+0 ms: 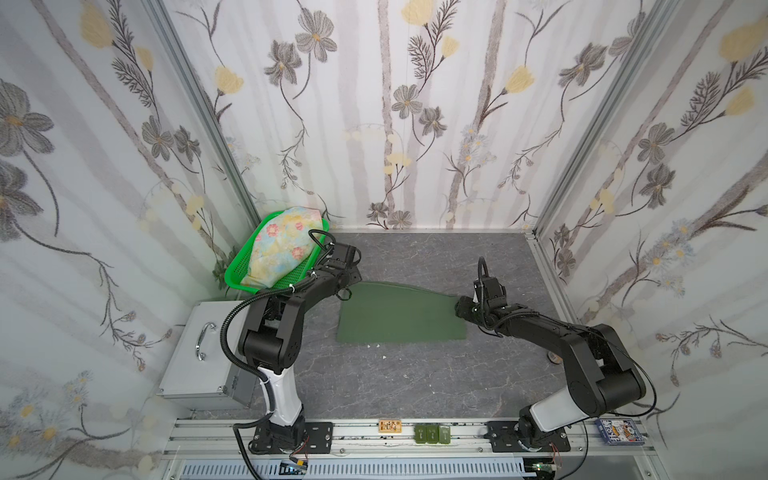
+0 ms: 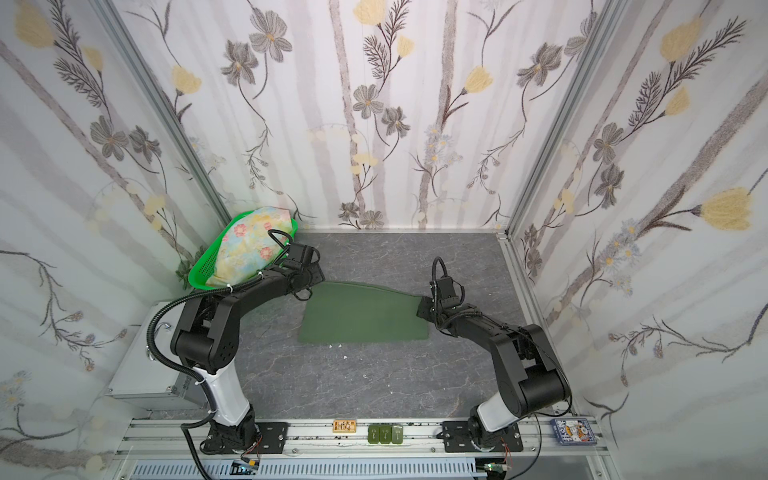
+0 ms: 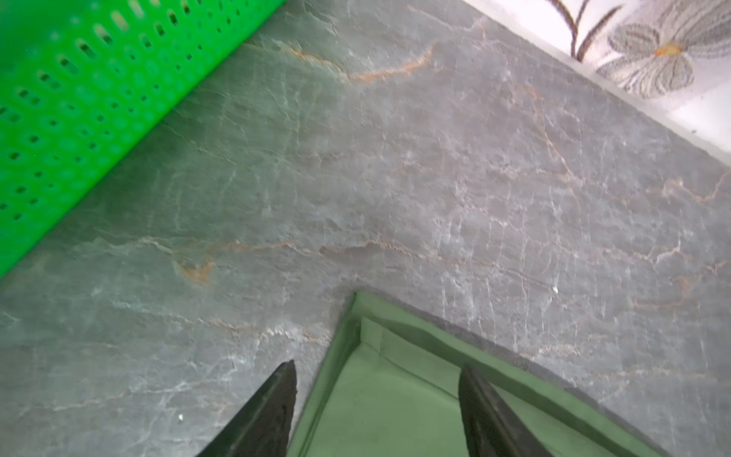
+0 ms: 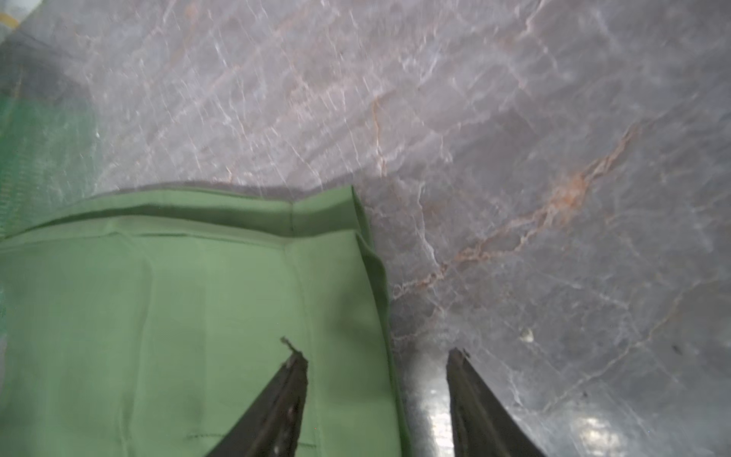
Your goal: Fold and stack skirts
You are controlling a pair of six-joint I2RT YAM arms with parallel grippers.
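Observation:
A green skirt lies flat and folded into a long shape in the middle of the grey floor, with a double edge along its back. My left gripper is open above the skirt's left back corner, its fingers empty. At the other end, my right gripper hangs open over the right edge of the skirt, one finger over cloth and the other over bare floor.
A green basket holding a pastel floral cloth stands at the back left. A silver case sits at the front left. Bare floor surrounds the skirt at back and front.

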